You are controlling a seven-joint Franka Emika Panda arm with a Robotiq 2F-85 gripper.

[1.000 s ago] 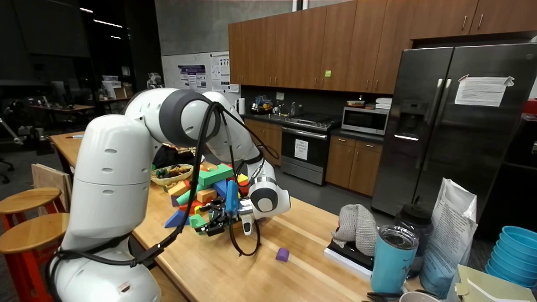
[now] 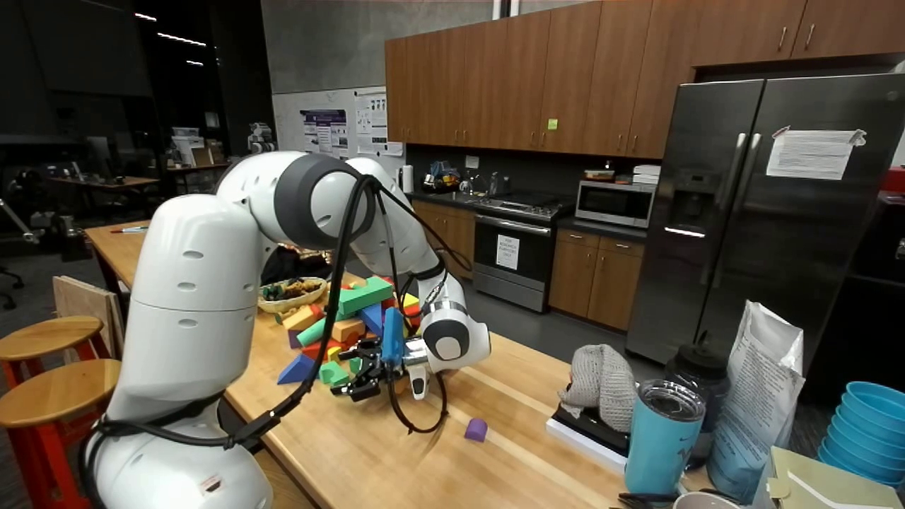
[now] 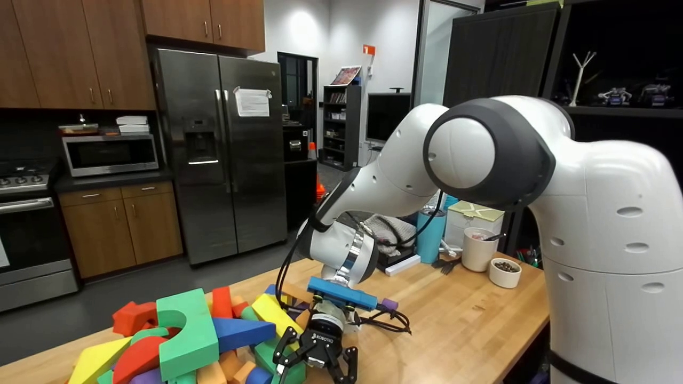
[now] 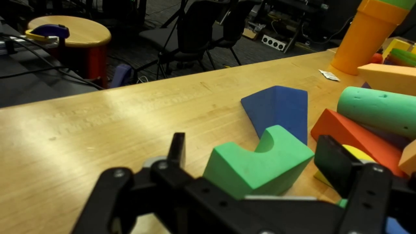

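My gripper is open low over the wooden table, its black fingers wide apart in the wrist view. A green block (image 4: pixel 259 162) with a rounded notch shows ahead, between the two fingers as seen there; whether either finger touches it I cannot tell. Just beyond it rests a blue wedge block (image 4: pixel 279 109). Exterior view 1 has the gripper (image 2: pixel 349 373) at the near side of the block heap, beside the green block (image 2: pixel 333 373). From the other side, the gripper (image 3: pixel 315 371) appears with its fingers spread, at the heap's right edge.
Several colored blocks are heaped to the right in the wrist view, including a green cylinder (image 4: pixel 378 109) and a red block (image 4: pixel 351 136). A lone purple block (image 2: pixel 476 430) sits on clear table. A blue tumbler (image 2: pixel 664 433) stands at the far end.
The gripper and forearm have shifted slightly, with the hanging cable swinging a little to the right. The blocks look unmoved.
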